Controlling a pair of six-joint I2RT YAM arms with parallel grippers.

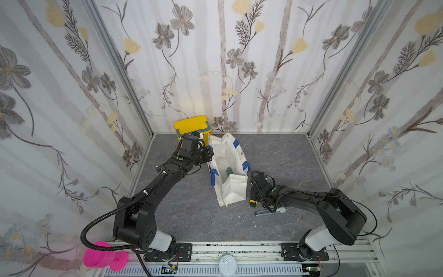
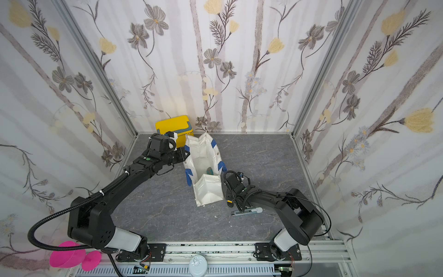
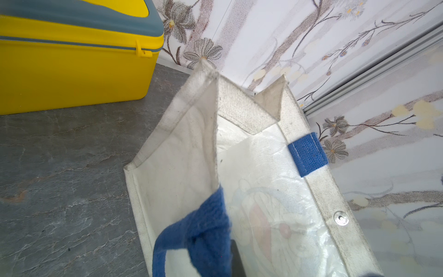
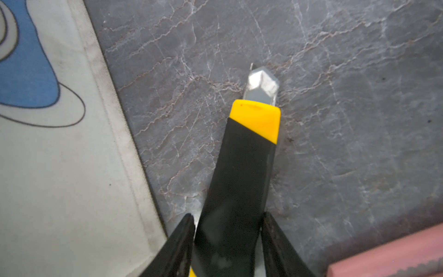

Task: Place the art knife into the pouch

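Note:
The white pouch [image 1: 233,189] with blue straps stands open mid-table, a green item inside. My left gripper [image 1: 207,154] is at its left rim; in the left wrist view its fingers are mostly hidden by a blue strap, and the detail of what is between them is unclear. The black-and-yellow art knife [image 4: 237,170] lies on the table right of the pouch. My right gripper is low over it, part open, with a fingertip on either side of the knife's body.
A yellow box [image 3: 73,78] stands behind the pouch at the back left. A pale tool [image 2: 249,211] lies in front of the knife, and a pink object [image 4: 392,254] is beside it. The back right of the table is clear.

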